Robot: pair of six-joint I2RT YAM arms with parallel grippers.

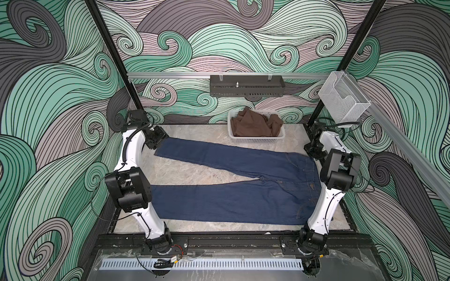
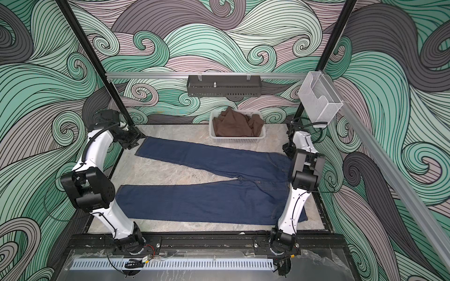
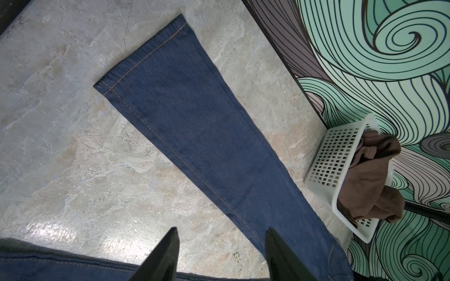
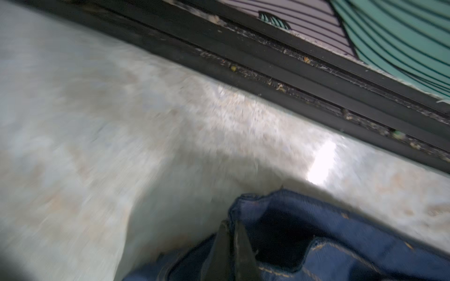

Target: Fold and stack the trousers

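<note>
Dark blue denim trousers (image 1: 220, 157) lie spread on the table, legs pointing left and apart, waist at the right. In the left wrist view the far leg's hem (image 3: 143, 56) lies flat. My left gripper stands open above that leg, its fingers (image 3: 164, 257) apart and empty. My right gripper is shut on the far corner of the trousers' waistband, seen close up in the right wrist view. The waistband gapes beside the fingertips, its edge (image 4: 309, 203) raised. The right arm covers part of the waist in both top views.
A white basket (image 1: 257, 139) with brown cloth (image 1: 255, 122) stands at the back edge. Bare table (image 1: 187, 171) shows between the legs. A dark rail (image 4: 281, 89) borders the table at the right. A white mesh bin (image 2: 320, 96) hangs at the back right.
</note>
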